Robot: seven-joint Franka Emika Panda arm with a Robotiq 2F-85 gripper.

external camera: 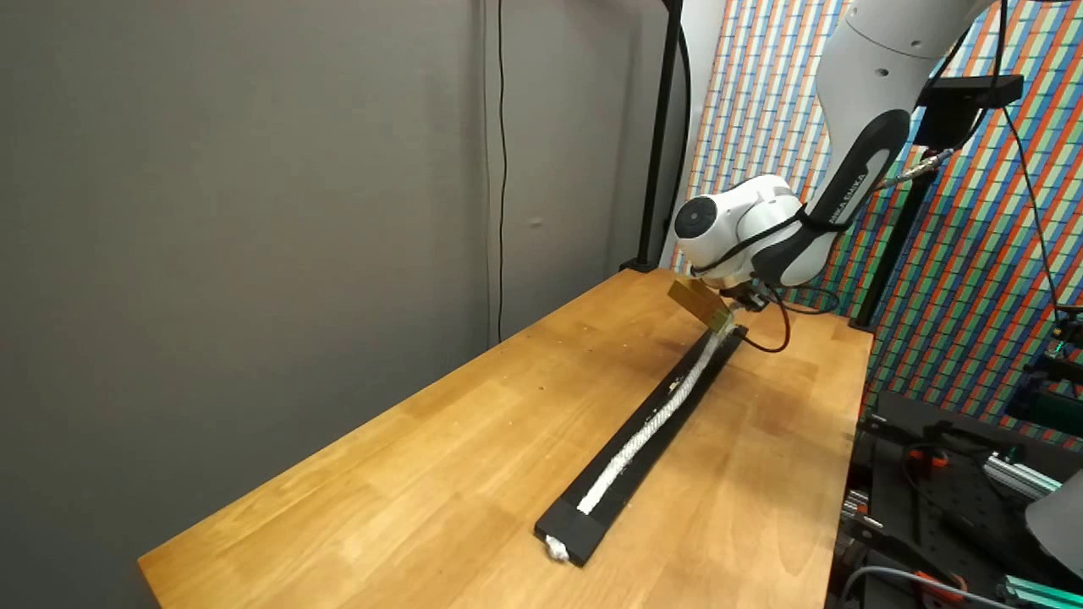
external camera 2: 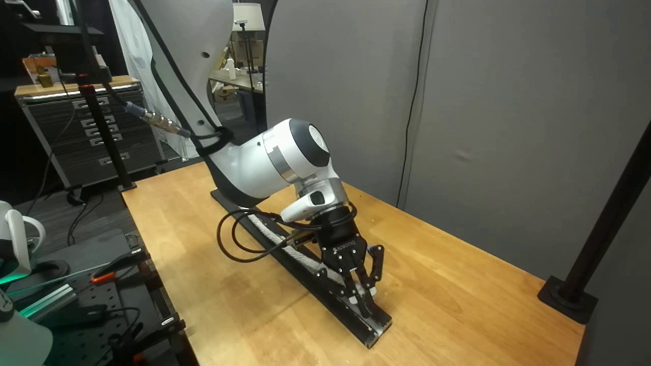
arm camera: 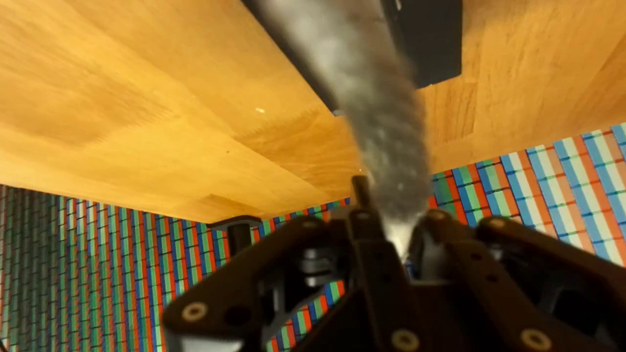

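Note:
A white braided rope [external camera: 641,436] lies along a long black board [external camera: 574,524] on the wooden table. Its near end passes under a black band and sticks out past the board. In the wrist view, the rope [arm camera: 381,111] rises from the board [arm camera: 434,44] and narrows between the fingertips of my gripper, which is shut on it. From the other side, my gripper [external camera 2: 361,298] appears low over the end of the board [external camera 2: 373,329] nearest that camera, tilted. The exact grip on the rope is partly hidden by the fingers.
Bare wooden table [external camera: 406,457] surrounds the board on both sides. A black post [external camera 2: 573,268] stands at a table corner, and a grey wall runs along one long side. Black cable loops [external camera 2: 244,235] hang beside my wrist.

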